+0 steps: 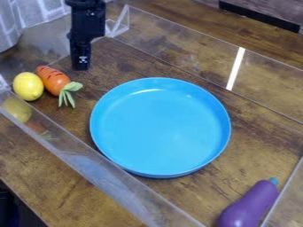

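My gripper (81,60) hangs at the upper left of the camera view, dark and narrow, shut, with nothing visible between its fingers. Below it and a little left, an orange carrot (56,82) with green leaves lies on the wooden surface, beside a yellow lemon (27,86). A large blue plate (160,126) takes up the middle. A purple eggplant (246,206) lies at the lower right.
Clear acrylic walls (136,193) border the workspace on several sides. A white checked cloth hangs at the top left corner. Bare wood shows between the gripper and the plate and to the plate's right.
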